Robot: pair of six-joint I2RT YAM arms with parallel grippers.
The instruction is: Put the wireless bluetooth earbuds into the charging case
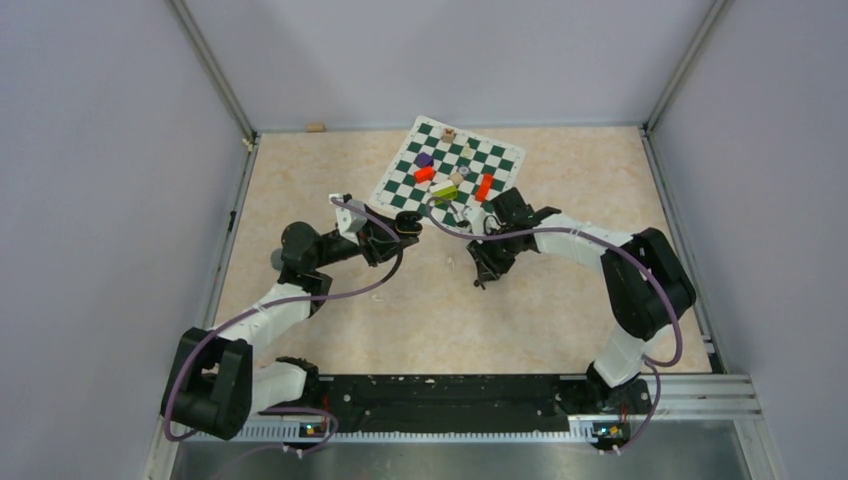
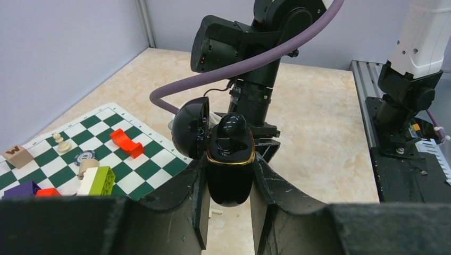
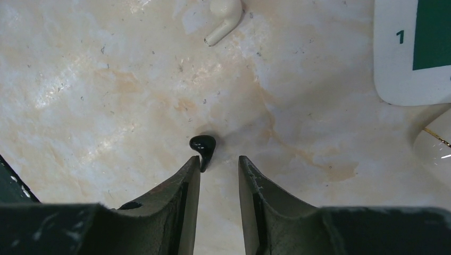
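Note:
My left gripper (image 1: 398,240) is shut on the black, gold-trimmed charging case (image 2: 230,175), whose lid stands open with a dark rounded piece, apparently an earbud, in it. My right gripper hangs part open over the table, pointing down, its left fingertip close by a black earbud (image 3: 203,144) lying on the tabletop; nothing shows held between its fingers. A white earbud (image 3: 225,18) lies farther up in the right wrist view, and a white rounded object with a gold band (image 3: 437,149) sits at that view's right edge.
A checkered board (image 1: 408,185) with blocks, including a red one (image 2: 127,143), and small pieces lies at the back middle. Small white items (image 1: 377,298) lie left of centre. The front middle of the table (image 1: 430,330) is clear.

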